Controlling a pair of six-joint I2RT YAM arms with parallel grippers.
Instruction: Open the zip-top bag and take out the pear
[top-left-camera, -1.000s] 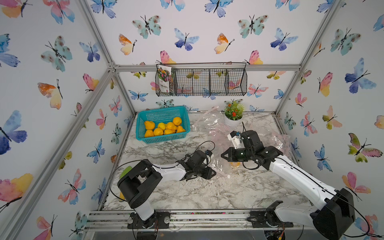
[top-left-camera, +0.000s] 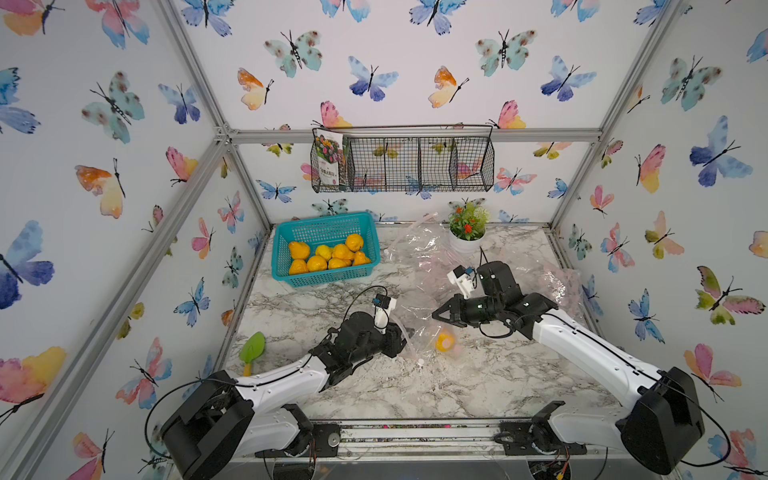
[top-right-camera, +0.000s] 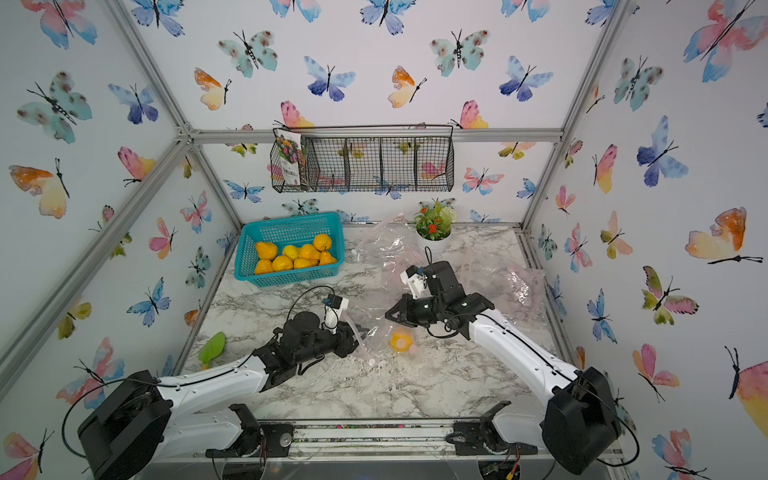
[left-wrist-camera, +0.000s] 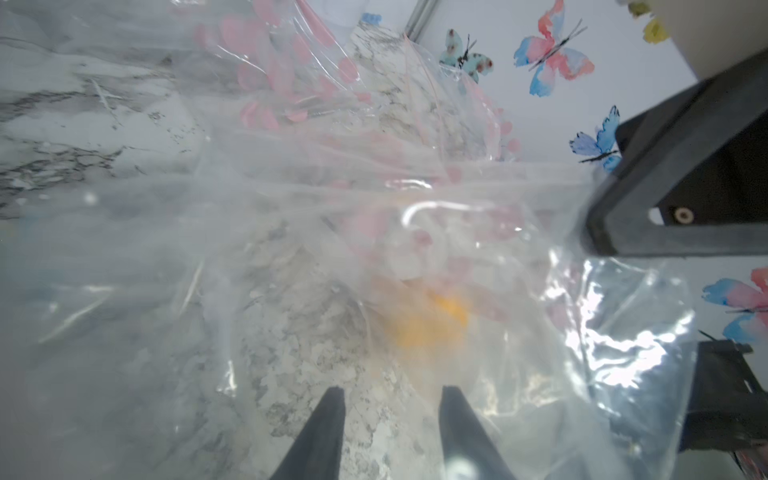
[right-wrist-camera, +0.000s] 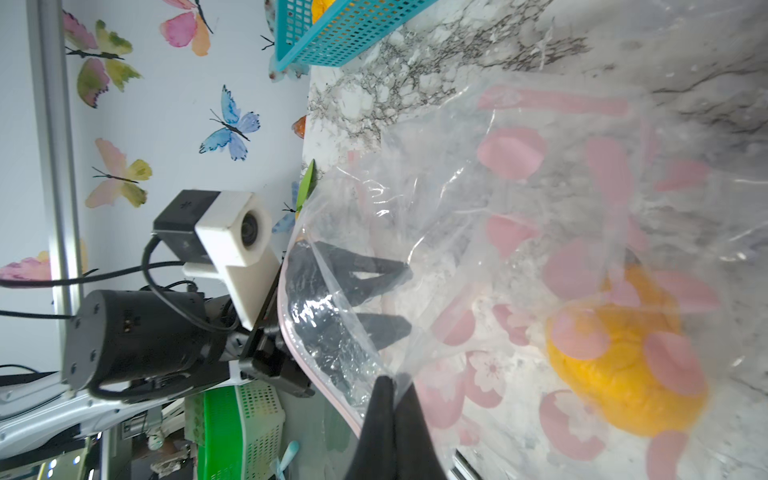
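The clear zip top bag with pink spots (right-wrist-camera: 512, 152) lies in the middle of the table, its near-left mouth spread and raised. Inside is the yellow-orange pear (right-wrist-camera: 632, 360), seen through the film; from above the pear (top-left-camera: 445, 342) sits just below my right gripper (top-left-camera: 442, 312). My right gripper is shut, with thin film of the bag's edge pinched at its tips. At the mouth's left side, my left gripper has its fingers apart, behind or within the film; I cannot tell which. In the left wrist view the pear (left-wrist-camera: 432, 320) is blurred beyond the left gripper.
A teal basket (top-left-camera: 324, 277) of yellow fruit stands at the back left. A potted plant (top-left-camera: 466, 232) is at the back, with more clear plastic (top-left-camera: 560, 284) to the right. A green spoon-shaped thing (top-left-camera: 253, 348) lies far left. The front table is clear.
My left gripper has moved left, and the bag's mouth has stretched left with it. The pear has shifted left and slightly nearer. My right gripper has shifted a little left.
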